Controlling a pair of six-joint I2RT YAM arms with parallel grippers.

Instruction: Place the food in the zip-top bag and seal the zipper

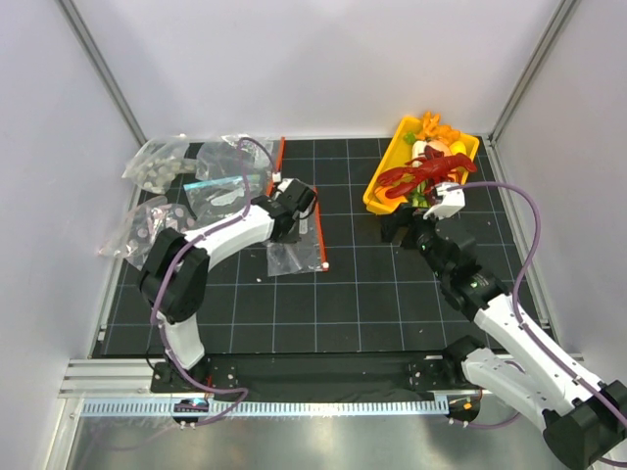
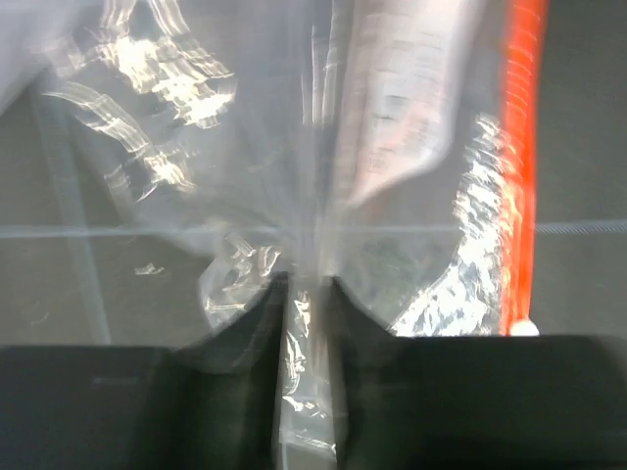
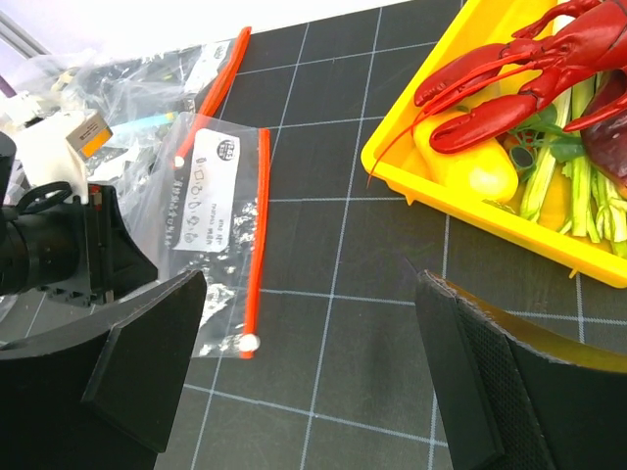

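Observation:
A clear zip top bag (image 1: 294, 258) with an orange zipper edge (image 3: 257, 240) lies flat on the dark gridded mat, its white slider at the near end. My left gripper (image 1: 291, 231) is over the bag's left part. In the left wrist view its fingertips stand close together with bag film in the narrow gap; blur hides whether they grip it. To the right, my right gripper is open and empty, short of the yellow bin (image 3: 470, 217). That bin holds the food: a red lobster (image 1: 423, 176), a yellow pepper (image 3: 468, 162), green stalks and more.
Other clear bags (image 1: 233, 157) lie behind and left of the left arm, some with pale contents (image 1: 157, 174). The mat between the bag and the bin is bare. White walls close both sides.

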